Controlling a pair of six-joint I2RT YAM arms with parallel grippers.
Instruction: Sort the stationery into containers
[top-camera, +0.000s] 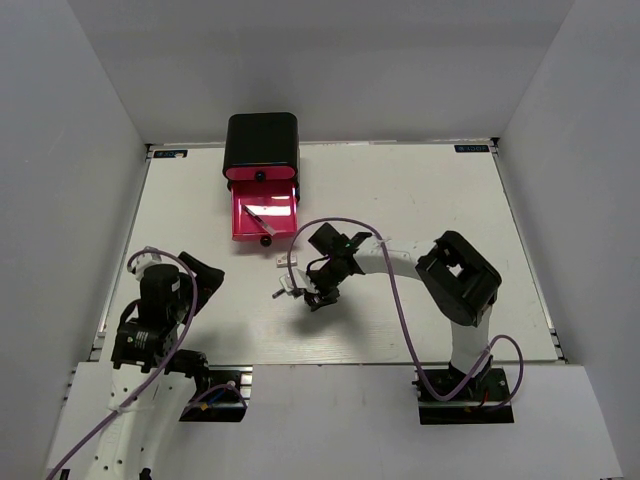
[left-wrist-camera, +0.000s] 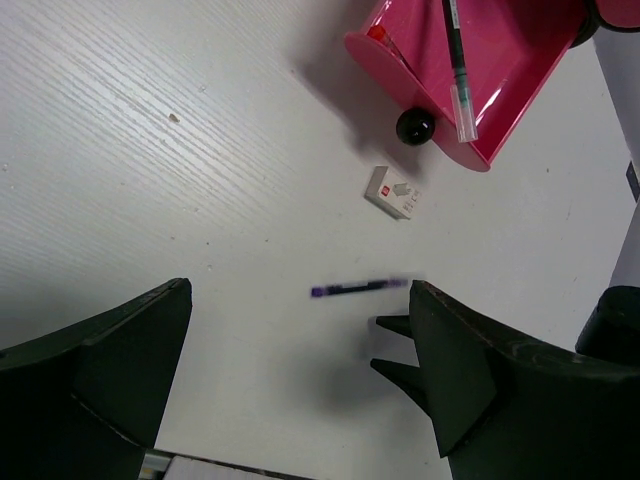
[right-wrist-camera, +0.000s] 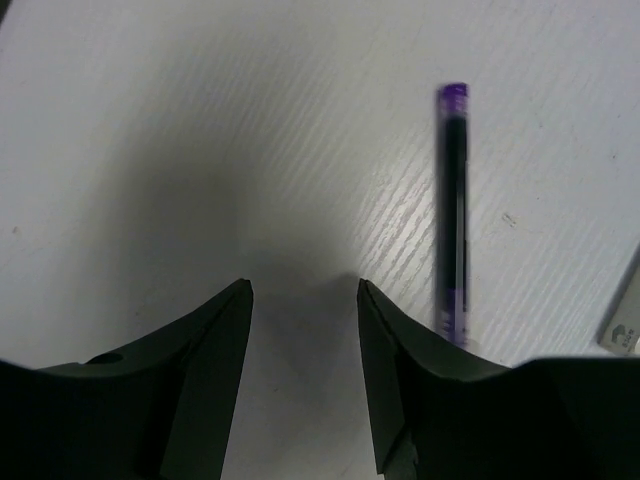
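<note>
A dark pen with purple ends (right-wrist-camera: 455, 210) lies on the table in the right wrist view, right of my right gripper. That gripper's fingers stand apart with bare table between them; the top view shows it over the pen, hiding most of it. A small white eraser (left-wrist-camera: 393, 192) lies between this pen and the pulled-out pink drawer (top-camera: 250, 227). Inside the drawer rests a pen with a clear cap (left-wrist-camera: 457, 75), and a red-tipped item (left-wrist-camera: 380, 36) shows at its edge. Over the left side hangs my left gripper (top-camera: 207, 280), open and empty.
The black cabinet (top-camera: 261, 142) stands at the back with a round black knob (left-wrist-camera: 415, 126) on the open drawer's front. Wide bare table (top-camera: 420, 190) lies at the back right. Purple cables loop over both arms.
</note>
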